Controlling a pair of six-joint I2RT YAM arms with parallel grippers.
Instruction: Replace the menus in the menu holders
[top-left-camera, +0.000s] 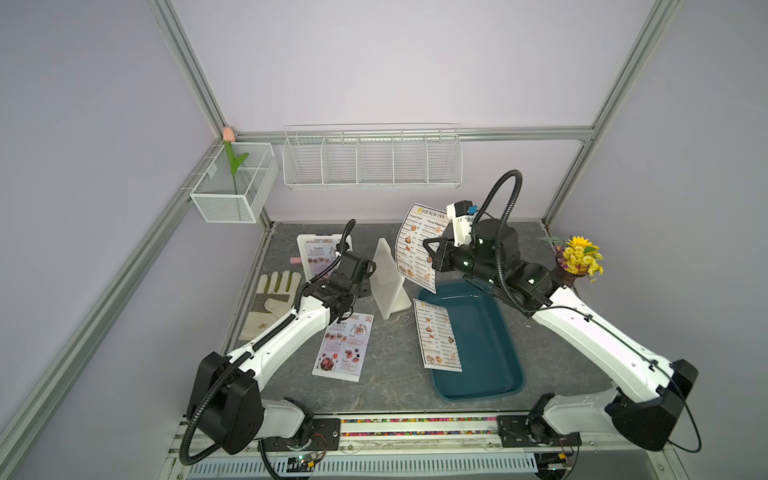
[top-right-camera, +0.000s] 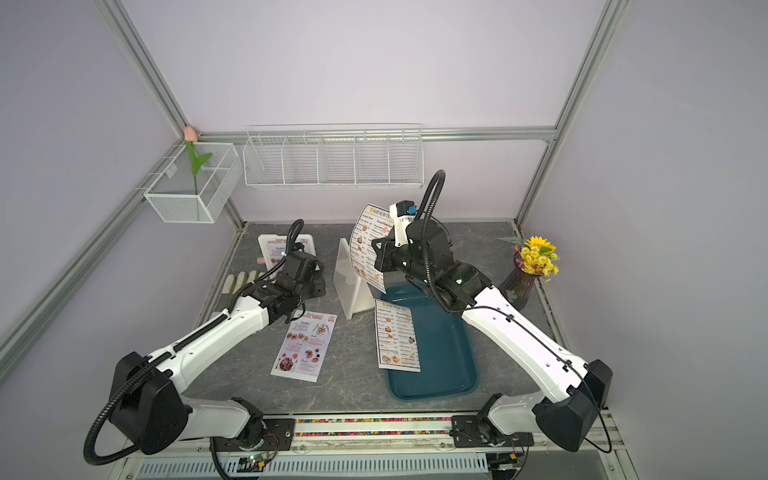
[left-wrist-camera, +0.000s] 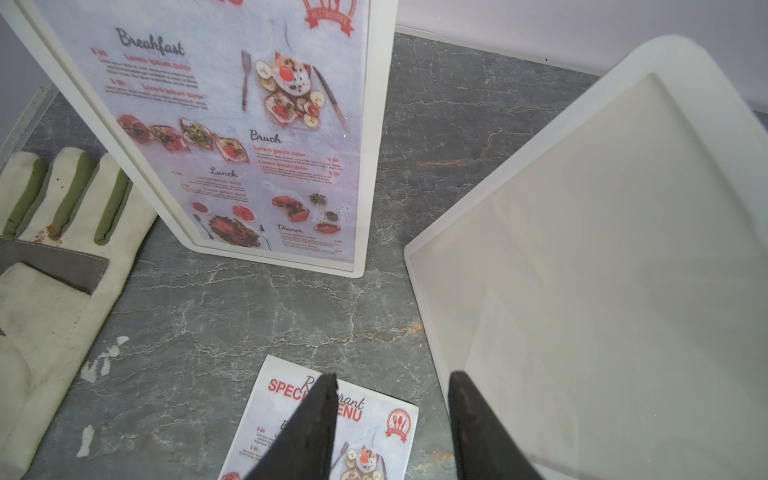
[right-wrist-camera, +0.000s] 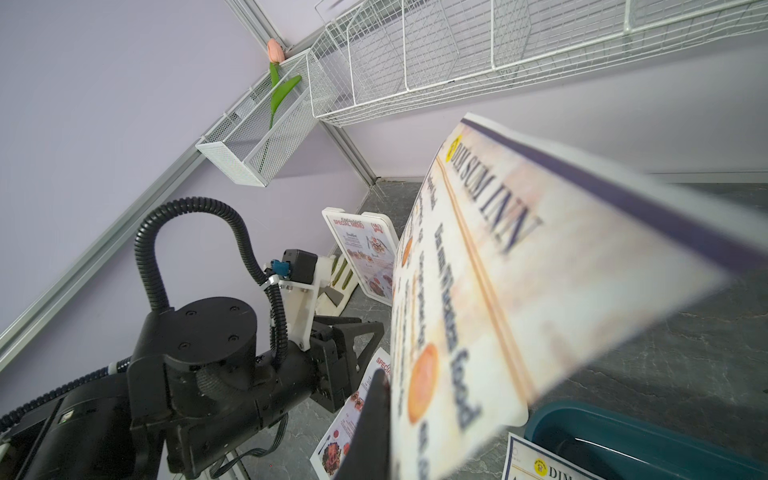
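Observation:
A Dim Sum Inn menu (top-left-camera: 421, 246) hangs curved in the air, its edge in my right gripper (top-left-camera: 429, 249), which is shut on it. Another such menu (top-left-camera: 437, 336) lies over the left rim of the blue tray. Between the arms an upright white holder (top-left-camera: 385, 280) shows an empty-looking panel to the left wrist view. Farther left stands a holder with a Special Menu inside (left-wrist-camera: 240, 128). A loose Special Menu (top-left-camera: 344, 346) lies flat on the table below my left gripper. That gripper is part open, with nothing between its fingers.
The blue tray (top-left-camera: 518, 376) sits in front of the right arm. Gloves (top-left-camera: 260, 324) lie at the left edge, and a vase of yellow flowers (top-left-camera: 579, 257) stands far right. Wire baskets (top-left-camera: 373, 160) hang on the back wall. Bare table shows at the front middle.

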